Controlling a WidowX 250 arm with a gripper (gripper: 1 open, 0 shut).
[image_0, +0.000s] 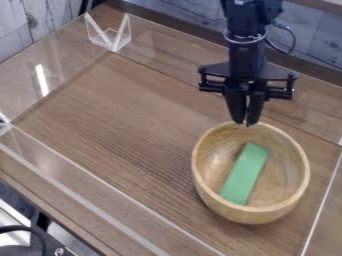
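Observation:
A cream bowl (214, 188) stands at the lower right, holding a green rectangular block (243, 174) that lies along its length. My black gripper (245, 113) hangs just above the back rim of the bowl, apart from the block. Whether its fingers are open or shut is hard to make out.
The wooden table (107, 130) is clear to the left of the bowl. A clear V-shaped stand (108, 33) is at the back left. A dark cable curves at the bottom left corner. Walls border the back.

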